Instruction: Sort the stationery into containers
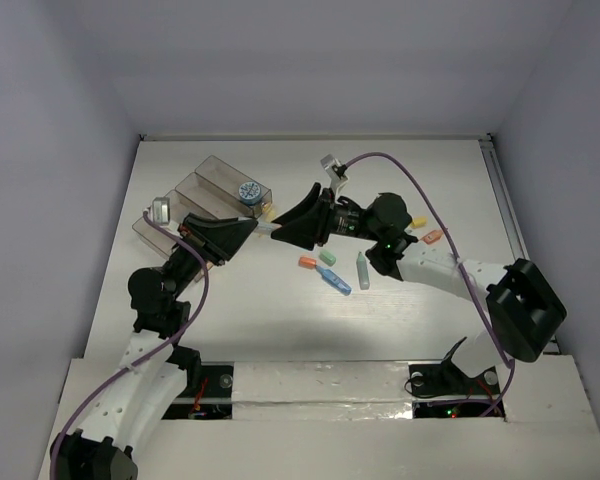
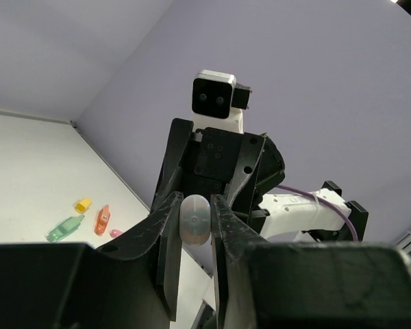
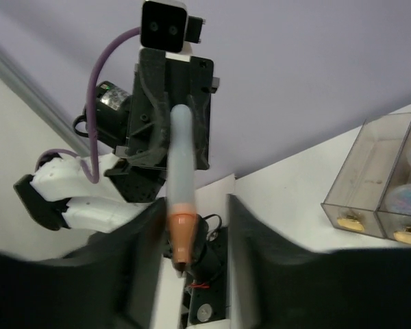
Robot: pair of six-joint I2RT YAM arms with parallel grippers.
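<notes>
My left gripper (image 1: pixel 250 222) is shut on a pale marker with an orange tip (image 3: pixel 181 157), held level above the table. My right gripper (image 1: pixel 288 225) is up around the marker's tip end, part open; in the right wrist view its blurred fingers stand either side of it. Clear compartment containers (image 1: pixel 220 170) stand at the back left, with a blue round item (image 1: pixel 249 192). On the table lie a blue pen (image 1: pixel 335 281), a green cap (image 1: pixel 327 257), a grey-green pen (image 1: pixel 363 270), a yellow cap (image 1: pixel 418 222) and an orange item (image 1: pixel 432 236).
Grey walls surround the white table (image 1: pixel 280 320). Its front middle is clear. In the left wrist view a small pink piece (image 2: pixel 116 233) also lies on the table.
</notes>
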